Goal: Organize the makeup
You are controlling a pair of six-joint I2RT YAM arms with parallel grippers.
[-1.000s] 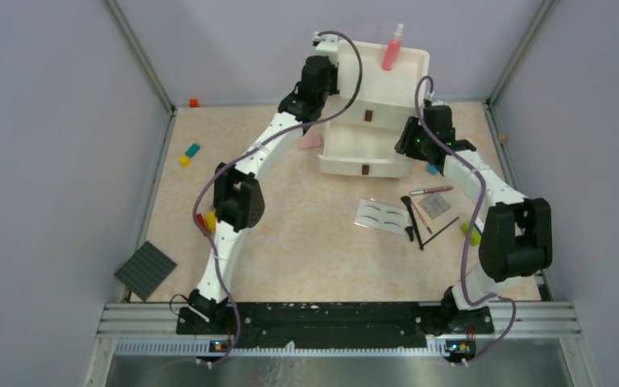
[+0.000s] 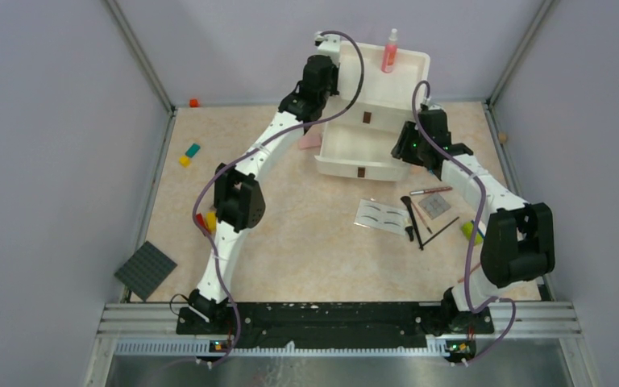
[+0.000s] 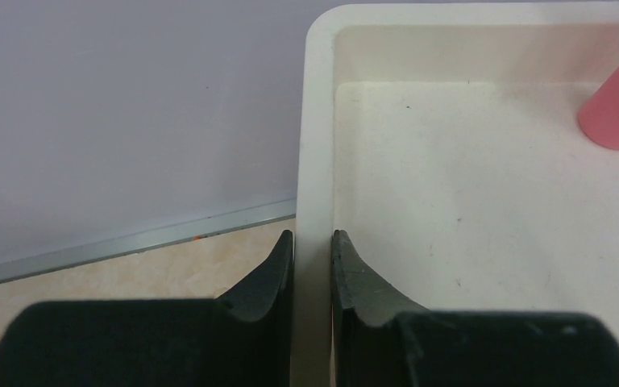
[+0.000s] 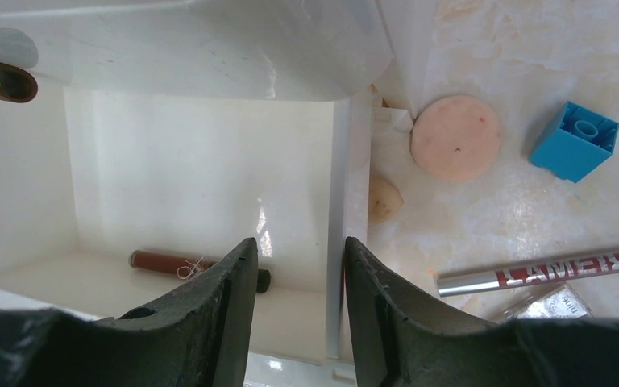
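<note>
A white drawer organizer (image 2: 379,81) stands at the back, a pink bottle (image 2: 388,56) on its top tray. My left gripper is shut on the upper left rim of the organizer. The lower drawer (image 2: 355,149) is pulled out; in the right wrist view it holds a brown tube (image 4: 169,262). My right gripper is at that drawer's right wall, a finger on each side, part open; whether it touches is unclear. Brushes (image 2: 411,218), a lash sheet (image 2: 379,216), a red-lettered tube (image 4: 548,270) and a pink puff (image 4: 455,137) lie outside.
A blue block (image 4: 574,141) lies right of the organizer. More blocks (image 2: 189,153) and a dark mat (image 2: 145,268) are on the left. The front middle of the table (image 2: 306,258) is clear.
The lower drawer has moved slightly toward the front and left, further out, along with my right gripper. My left gripper has stayed in place.
</note>
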